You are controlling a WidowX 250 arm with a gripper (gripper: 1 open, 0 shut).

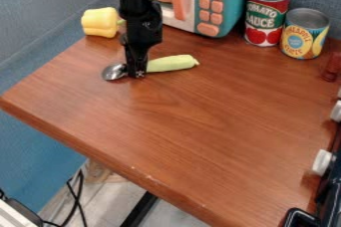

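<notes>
My black gripper [136, 70] points down at the wooden table [186, 131], its tip low over the surface, between a silver spoon-like head [115, 72] and a pale yellow-green corn-like piece [173, 63]. Whether its fingers are shut on either thing I cannot tell, as the arm hides the part between them.
At the back stand a yellow pepper-like object [100, 22], a teal toy microwave [213, 2], a tomato can [265, 17] and another can [304, 34]. Black equipment [314, 211] lines the right edge. The middle and front of the table are clear.
</notes>
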